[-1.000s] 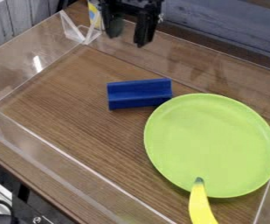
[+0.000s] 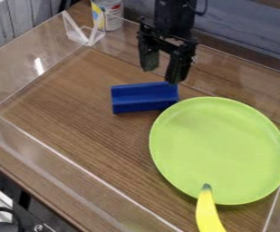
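Observation:
My black gripper (image 2: 164,58) hangs open just behind and above a blue block (image 2: 143,99), with nothing between its fingers. The block lies on the wooden table (image 2: 82,127), left of a large green plate (image 2: 218,145). A yellow banana (image 2: 207,213) lies at the plate's front edge, partly out of frame.
A can (image 2: 107,14) stands at the back left near some clear plastic pieces (image 2: 81,29). Clear edging runs along the table's left and front. The wood left of the block is bare.
My gripper has come forward and down toward the blue block from the back of the table. The block, plate and banana have not moved.

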